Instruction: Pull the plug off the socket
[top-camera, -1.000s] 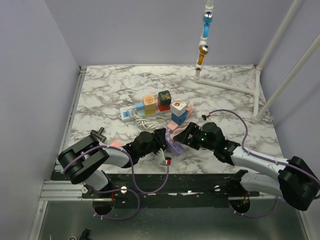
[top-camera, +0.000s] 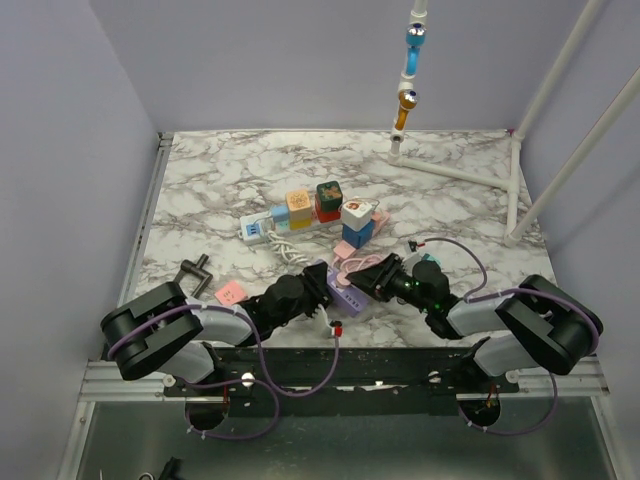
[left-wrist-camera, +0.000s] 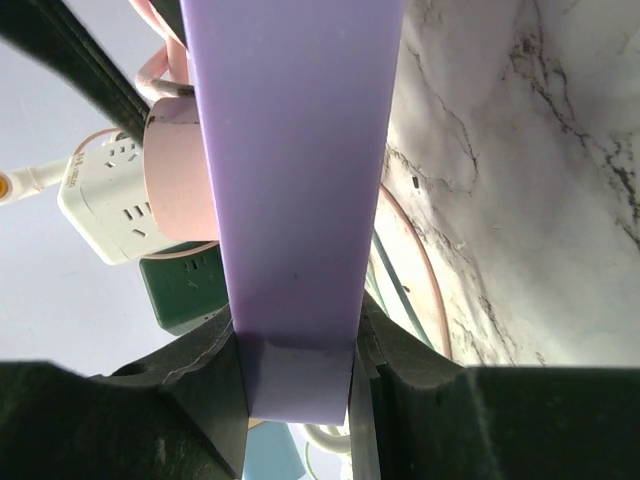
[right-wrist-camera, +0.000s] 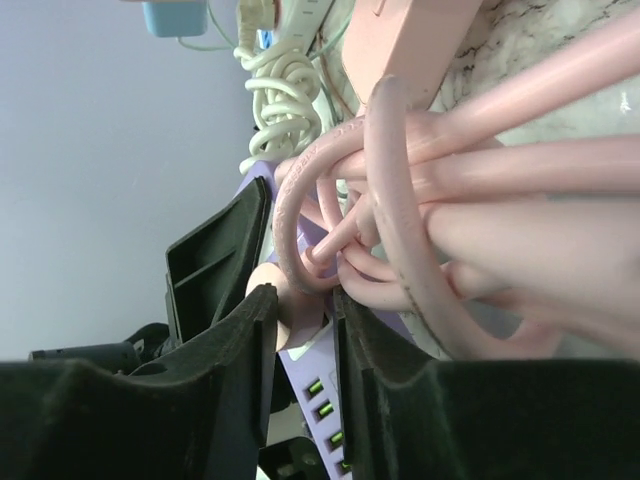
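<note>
My left gripper is shut on the purple power strip (left-wrist-camera: 290, 180), held near the front middle in the top view (top-camera: 348, 298). My right gripper is at the pink round plug (right-wrist-camera: 295, 315), which sits on the strip; its fingers are close round the plug, part open, and whether they grip it I cannot tell. The plug (left-wrist-camera: 175, 175) shows beside the strip in the left wrist view. Coiled pink cable (right-wrist-camera: 395, 210) covers much of the right wrist view.
Stacked coloured cubes (top-camera: 329, 200), a white strip (top-camera: 255, 228) and white coiled cord (top-camera: 290, 250) lie behind. A black tool (top-camera: 192, 270) and pink block (top-camera: 231, 293) are at left. White pipes (top-camera: 450, 172) stand at back right. The back left is clear.
The right arm has moved left and its gripper has come down closer onto the plug and strip. The left arm has shifted slightly toward the front left with the strip.
</note>
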